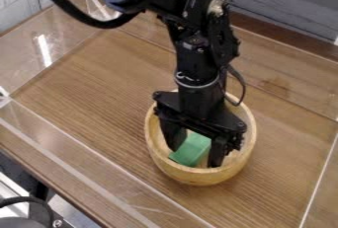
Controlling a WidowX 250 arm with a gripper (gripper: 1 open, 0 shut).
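Observation:
My black gripper [197,138] hangs from the arm over a pale yellow round bowl [200,176], its fingers spread open and reaching down inside. A green block [191,151] lies in the bowl between the fingers, partly hidden by them. Whether either finger touches the block I cannot tell.
Bare wooden table [86,99] surrounds the bowl, with free room to the left and behind. A cable and some hardware lie past the table's edge at the lower left. A pale wall stands at the upper left.

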